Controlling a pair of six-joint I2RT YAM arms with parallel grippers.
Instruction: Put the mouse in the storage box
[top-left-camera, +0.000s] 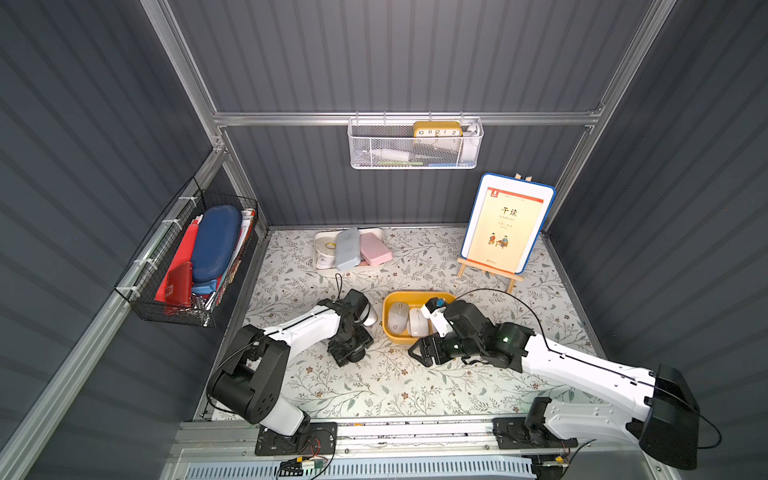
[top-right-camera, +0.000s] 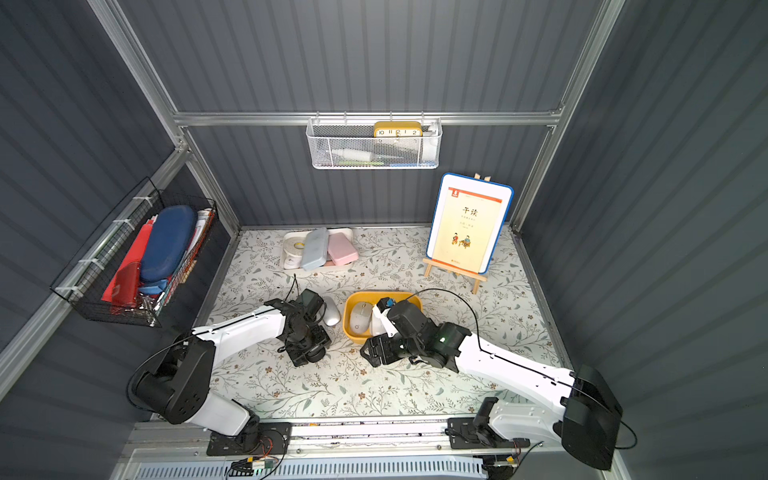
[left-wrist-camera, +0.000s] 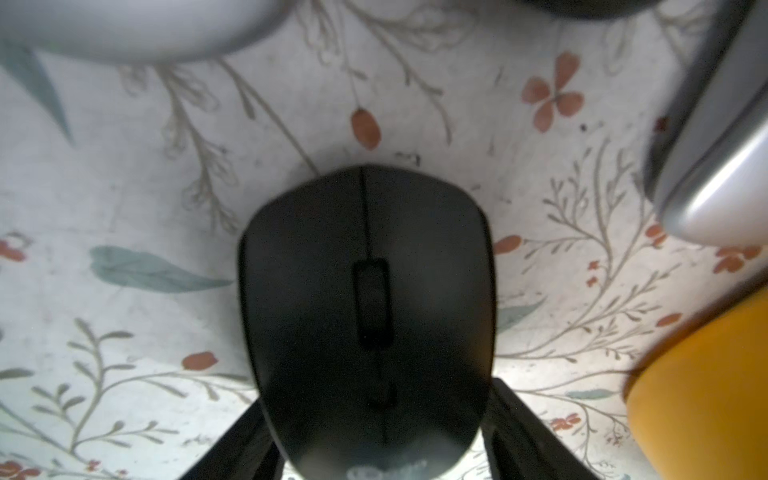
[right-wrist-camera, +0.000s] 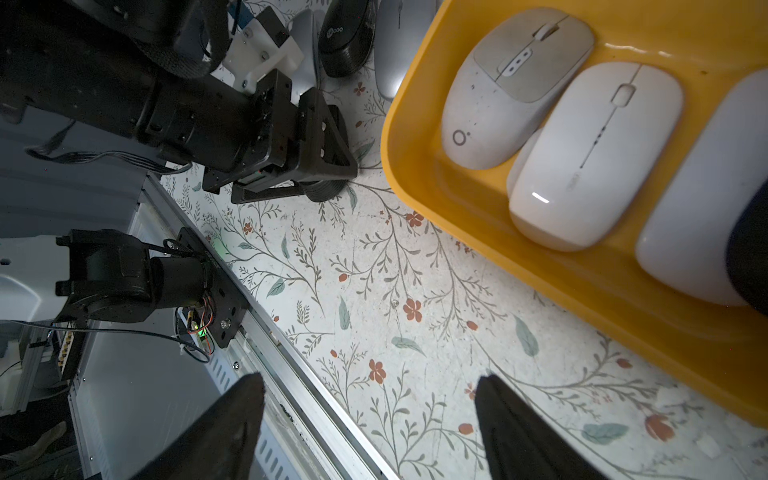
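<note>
A black mouse (left-wrist-camera: 368, 296) lies on the floral mat under my left gripper, whose open fingers straddle its near end. An orange storage box (top-left-camera: 385, 316) holds several mice, including a grey-white mouse (right-wrist-camera: 508, 96) and a white mouse (right-wrist-camera: 592, 156). My right gripper hangs over the mat just on the near side of the box, its fingers apart with nothing between them. More mice lie outside the box beside the left gripper, one silver (left-wrist-camera: 712, 176).
A tray with pouches (top-left-camera: 376, 249) sits at the back. An easel board (top-left-camera: 504, 224) stands at the back right. A wire basket (top-left-camera: 212, 248) hangs on the left wall, a white one (top-left-camera: 376, 160) on the back wall. The front mat is mostly clear.
</note>
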